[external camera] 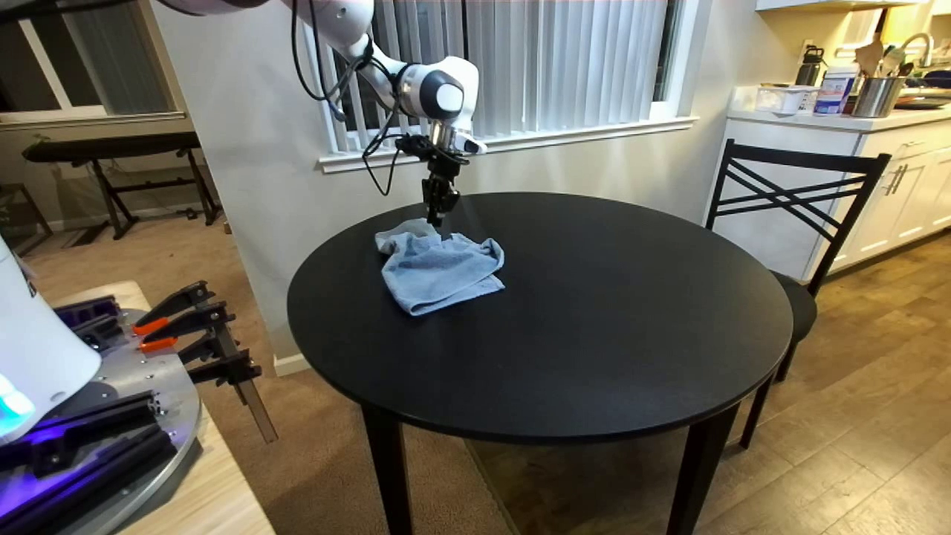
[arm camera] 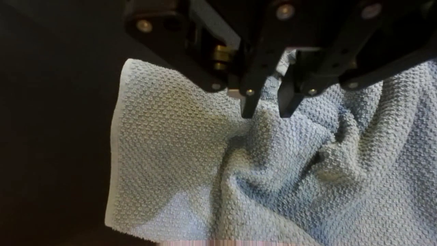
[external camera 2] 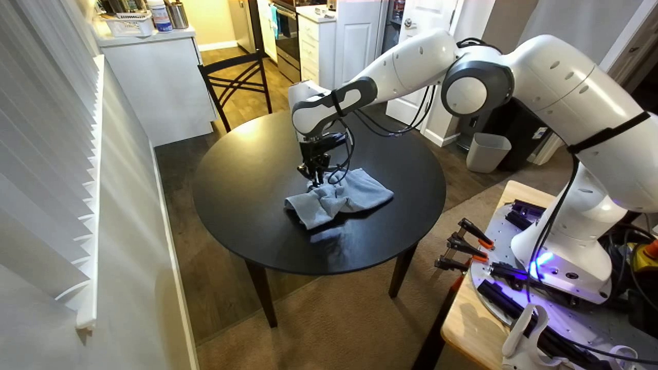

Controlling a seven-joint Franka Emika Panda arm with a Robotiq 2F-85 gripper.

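A light blue towel (external camera: 438,273) lies rumpled on the black round table (external camera: 606,339), toward its left back side. In the second exterior view the towel (external camera 2: 361,192) spreads to both sides below my gripper (external camera 2: 317,183). Seen from the wrist, my gripper hangs over the towel's folds (arm camera: 262,164), with a narrow gap between its fingertips and towel texture visible through it. No fabric is clearly pinched there. Whether the tips touch the towel is hard to tell. One hemmed edge of the towel (arm camera: 116,143) lies flat on the dark tabletop.
The table's right side is bare. A black chair (external camera: 802,205) stands at its right edge. The window sill (external camera: 508,143) and wall are close behind the table. Clamps (external camera: 205,330) stick out from the robot's wooden stand at left.
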